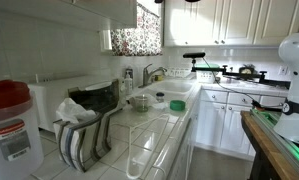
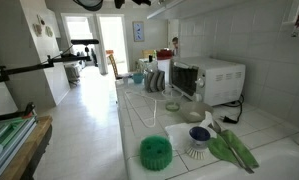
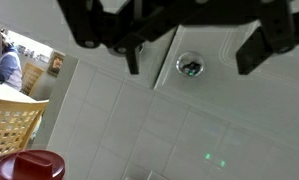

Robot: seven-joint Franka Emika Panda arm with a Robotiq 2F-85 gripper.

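My gripper stands open, its dark fingers [image 3: 257, 50] spread wide in the wrist view. Between them, in that view, shows a round shiny knob [image 3: 190, 65] on a pale cabinet door [image 3: 214, 98]; whether the fingers touch it I cannot tell. Only dark bits of the arm [image 2: 109, 4] reach in at the top of exterior view 2, high above the counter.
Below lies a white counter [image 2: 119, 135] with a green scrubber [image 2: 156, 152], a brush [image 2: 198, 140], green cloths [image 2: 232, 150] and a toaster oven [image 2: 209, 80]. A red-lidded container [image 1: 11, 125] stands at the near left in exterior view 1. Upper cabinets [image 1: 224, 22] bound the space.
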